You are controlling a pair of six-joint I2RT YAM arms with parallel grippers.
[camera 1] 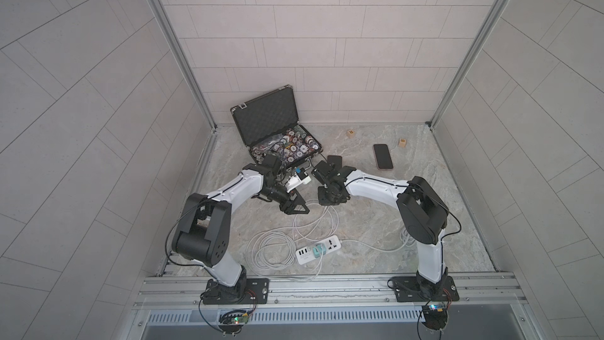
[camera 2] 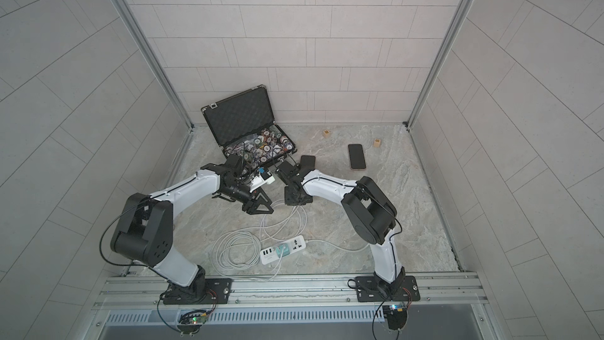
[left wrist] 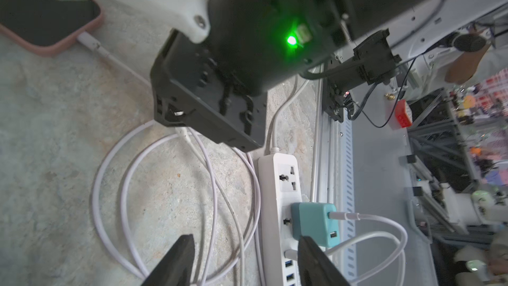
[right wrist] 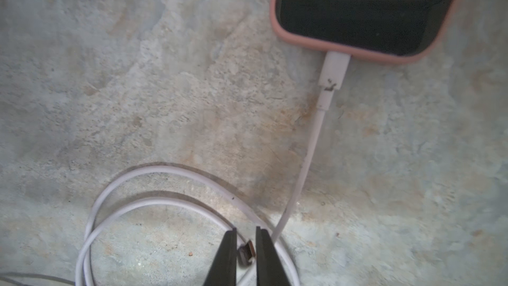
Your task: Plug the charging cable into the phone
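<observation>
A phone in a pink case [right wrist: 365, 10] lies on the marble top. A white plug [right wrist: 334, 70] sits at its bottom edge, its cable [right wrist: 304, 174] running down toward my right gripper. The gap between that gripper's fingers is narrow. A small metallic piece [right wrist: 246, 254] shows in it, and whether it is gripped is unclear. From the left wrist, a white plug-like end [left wrist: 182, 132] shows just under the right gripper. My left gripper has its fingers wide apart with nothing gripped, near the right gripper above cable loops.
A white power strip [camera 1: 308, 252] with a teal charger [left wrist: 314, 222] stands toward the front, beside coiled cable [camera 1: 267, 248]. Behind the arms is an open black case [camera 1: 264, 113] full of small items. Another phone [camera 1: 383, 156] and wooden blocks [camera 1: 402, 142] lie at the back right.
</observation>
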